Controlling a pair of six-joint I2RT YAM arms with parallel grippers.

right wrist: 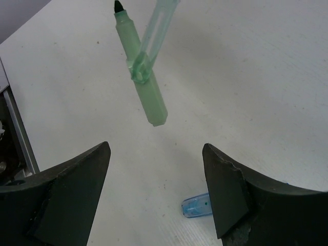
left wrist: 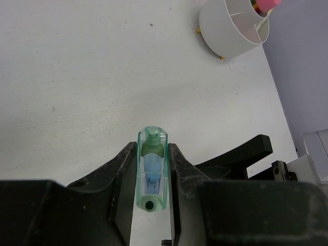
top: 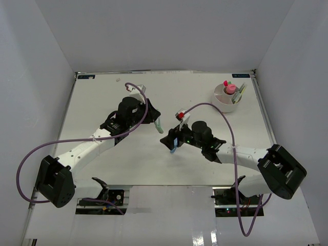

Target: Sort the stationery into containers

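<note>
My left gripper is shut on a see-through pale green pen-like piece [left wrist: 152, 177], held above the table. In the right wrist view that clear piece [right wrist: 159, 31] crosses a green marker [right wrist: 148, 97] with a black tip; whether the two are joined, I cannot tell. My right gripper stands open, its fingers apart with nothing between them, close to the marker's lower end. Under its right finger, a blue translucent pen [right wrist: 197, 206] lies on the table, partly hidden. The white round container [top: 225, 106] stands at the back right, holding pink and pale green items.
A pink item [left wrist: 267, 4] rises from the container. Both arms meet over the middle of the table, their tips close together. The table's [top: 102, 92] back left and far middle are clear. Purple cables run along both arms.
</note>
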